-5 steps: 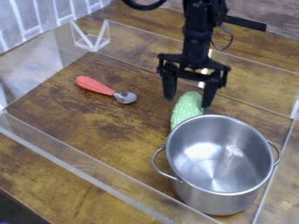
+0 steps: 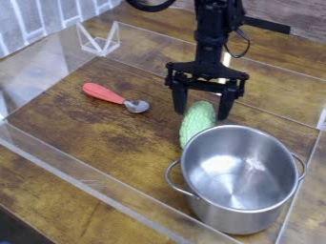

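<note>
The black gripper point(image 2: 203, 103) hangs from the arm at the upper middle, over a green oblong vegetable point(image 2: 197, 126) with pale streaks. Its two fingers stand apart, around or just above the far end of the vegetable; whether they touch it I cannot tell. A large steel pot point(image 2: 241, 186) with two side handles fills the lower right, right beside the vegetable's near end. To the left lies a spoon with a red handle point(image 2: 105, 92) and a metal head.
The wooden work surface point(image 2: 90, 162) is clear at the lower left and middle. Clear plastic walls border it on the left and right. A pale object point(image 2: 227, 59) is partly hidden behind the arm at the back.
The gripper has moved slightly to the left, along with the vegetable. The pot and red-handled tool appear unmoved; the vegetable has shifted slightly to the left.
</note>
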